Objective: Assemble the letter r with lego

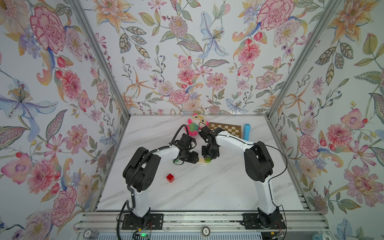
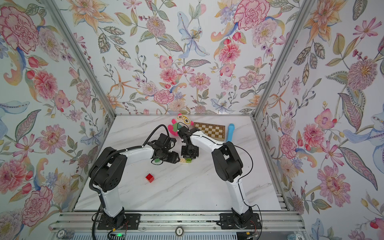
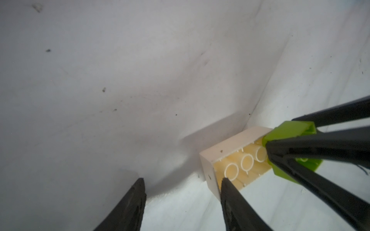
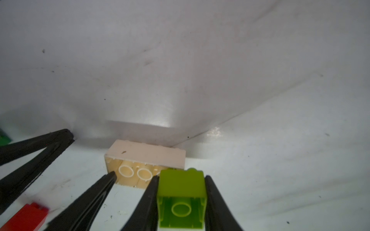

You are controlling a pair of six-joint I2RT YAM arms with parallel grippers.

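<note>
A light green brick (image 4: 181,184) is pinched in my right gripper, its hollow underside facing the camera. Against it lies a long beige brick (image 4: 144,156), hollow side also showing; whether the two are joined cannot be told. My left gripper is open, its fingers apart at the free left end of the beige brick, with one fingertip (image 3: 231,192) overlapping that end in the left wrist view. Nothing sits gripped between them. A red brick (image 1: 170,177) lies at front left. A dark green brick (image 4: 3,137) shows partly beside the left gripper.
At the back stand a pink and green plush toy (image 1: 193,127), a checkered board (image 1: 230,128) and a blue bottle-like object (image 1: 246,132). The front and right of the marble-patterned table (image 1: 232,188) are otherwise clear. Both grippers work close together.
</note>
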